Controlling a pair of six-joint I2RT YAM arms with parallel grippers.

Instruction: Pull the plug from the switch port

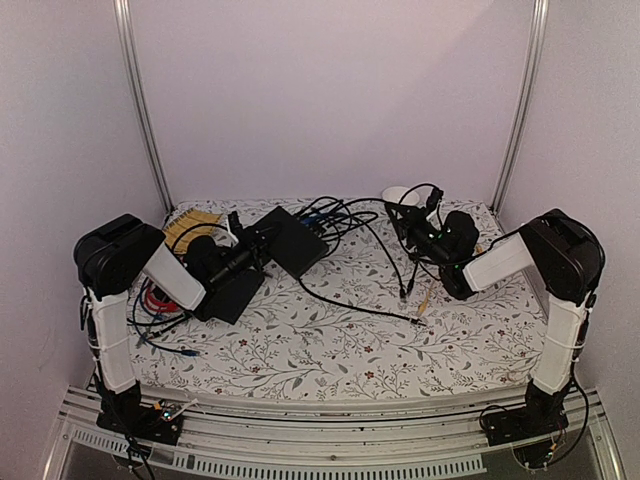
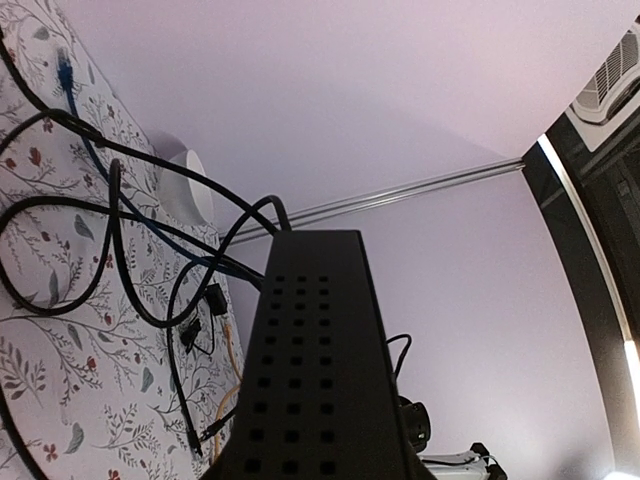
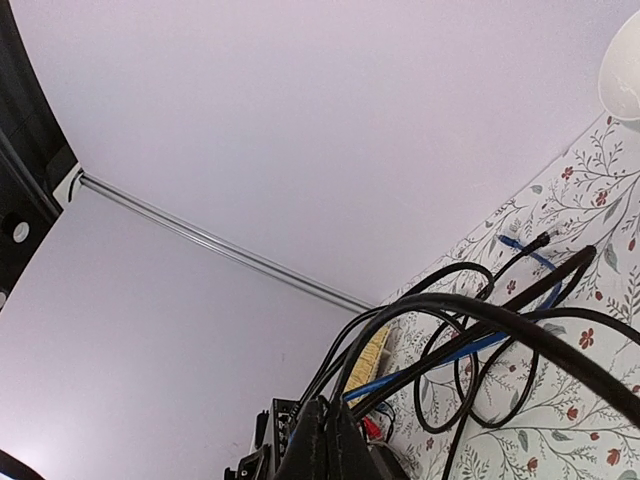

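Observation:
The black switch (image 1: 293,240) is held off the table by my left gripper (image 1: 268,236), which is shut on it; its perforated side (image 2: 308,350) fills the middle of the left wrist view, with cables running from its far end. My right gripper (image 1: 398,215) is to the right of the switch, apart from it, shut, with a black cable running over its fingertips in the right wrist view. Whether that cable is between the fingers or only in front of them I cannot tell. A loose cable end (image 1: 418,320) lies on the flowered table.
A white bowl (image 1: 400,195) stands at the back right. A yellow mat (image 1: 190,225) and another dark flat panel (image 1: 235,300) lie at the left among coiled cables. Tangled cables (image 3: 480,370) cover the back middle; the front middle is mostly clear.

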